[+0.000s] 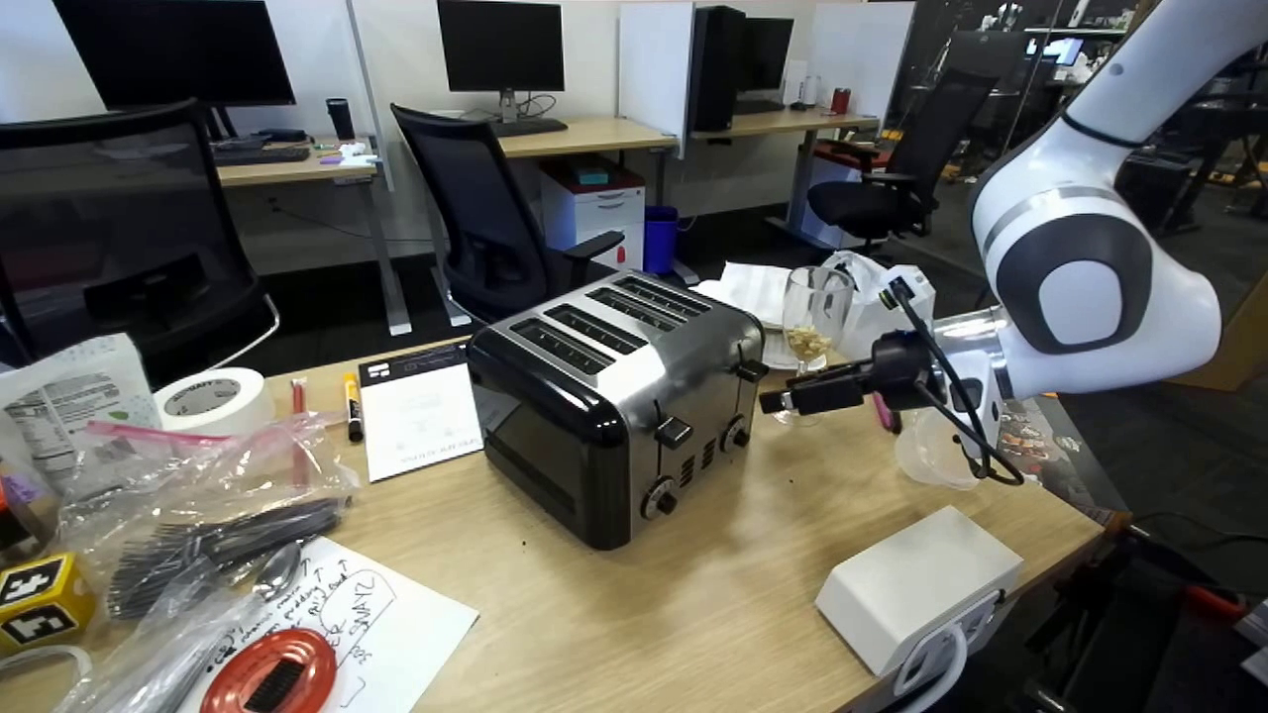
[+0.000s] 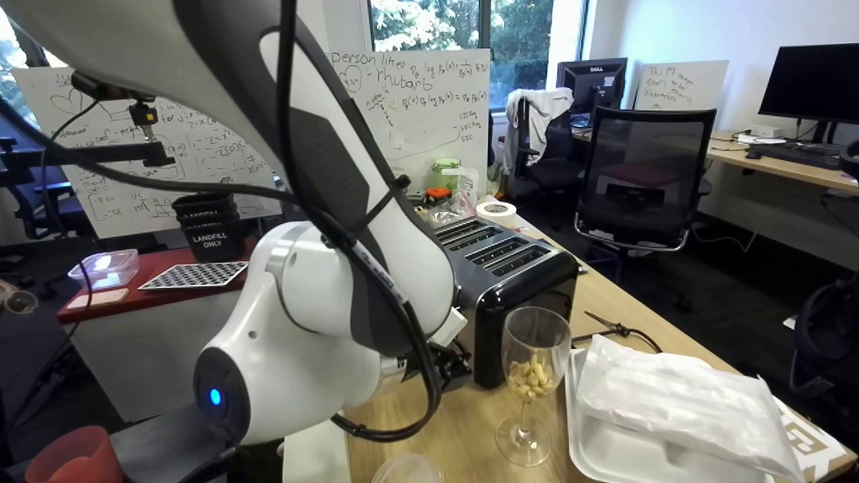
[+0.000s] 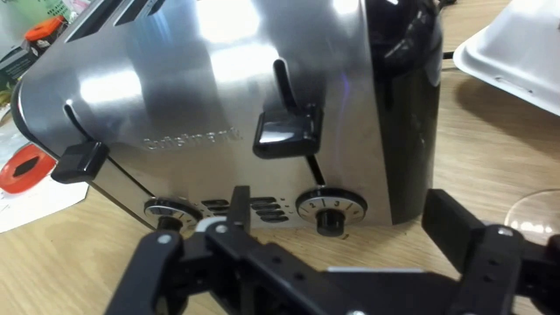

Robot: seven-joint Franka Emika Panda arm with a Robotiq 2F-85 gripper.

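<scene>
A black and steel toaster (image 1: 618,392) with two levers and two dials stands on the table. In the wrist view its right lever (image 3: 288,131) sits partway down its slot, above a numbered dial (image 3: 330,210). The left lever (image 3: 80,162) also sits partway down. My gripper is open in front of this lever side, its fingers spread wide with nothing held between them. From the first exterior view, the gripper (image 1: 773,402) is close to the toaster's far lever end, a small gap apart. The second exterior view mostly hides the fingers behind the arm.
A wine glass (image 2: 535,374) holding pale pieces stands close by the gripper. Beside it lies a white tray (image 2: 592,451) with a white packet. A white box (image 1: 915,582) occupies the front right edge. Bare table lies before the toaster.
</scene>
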